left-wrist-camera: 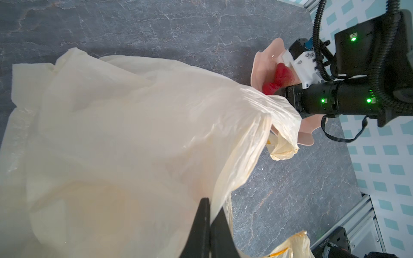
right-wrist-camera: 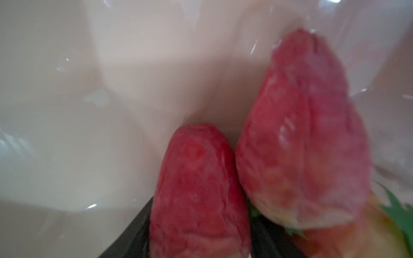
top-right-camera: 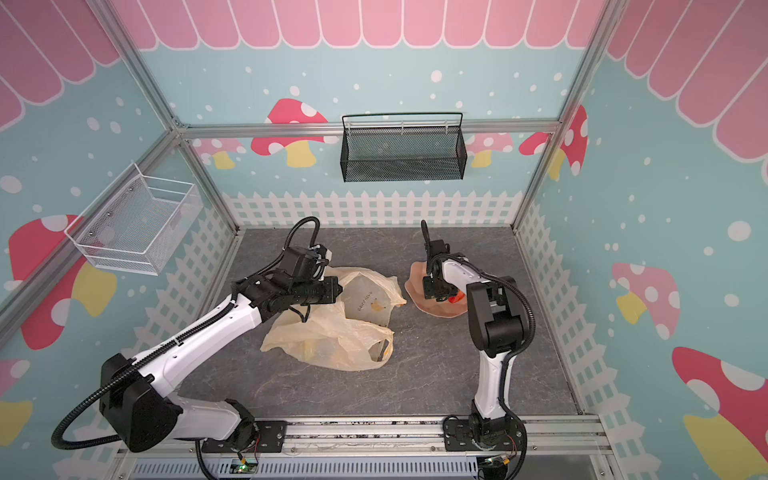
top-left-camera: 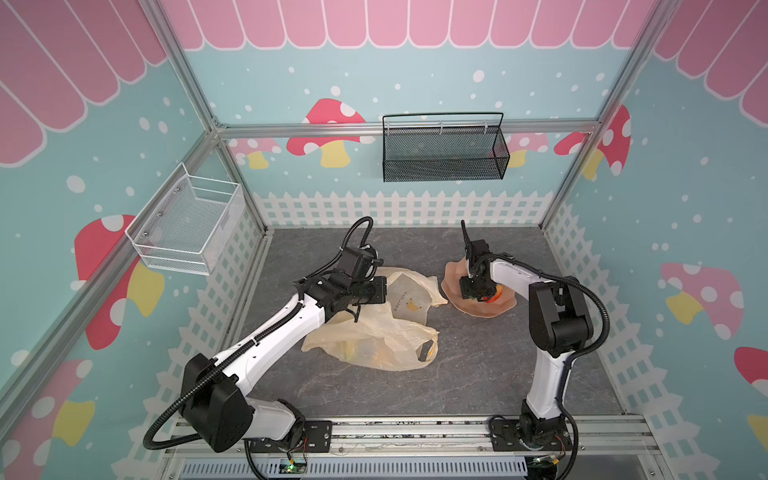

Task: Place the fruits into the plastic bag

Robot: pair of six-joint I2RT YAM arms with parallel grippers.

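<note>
The pale plastic bag (left-wrist-camera: 129,116) lies crumpled, its mouth held partly open in the top left view. My left gripper is shut on the bag's edge, which runs up from between its fingertips. In the pink wavy-rimmed bowl (top-left-camera: 451,289) lie the fruits. The right wrist view shows one red fruit (right-wrist-camera: 198,185), a second reddish fruit (right-wrist-camera: 301,142) beside it and an orange-red fruit (right-wrist-camera: 378,228) below. Down in the bowl, my right gripper has its fingers (right-wrist-camera: 138,234) on both sides of the first red fruit; whether they grip it is unclear.
A white wire basket (top-left-camera: 188,228) hangs on the left wall and a black mesh basket (top-left-camera: 444,152) on the back wall. Between bag and bowl there is a narrow strip of bare table (top-left-camera: 449,336). The table behind the bag is clear.
</note>
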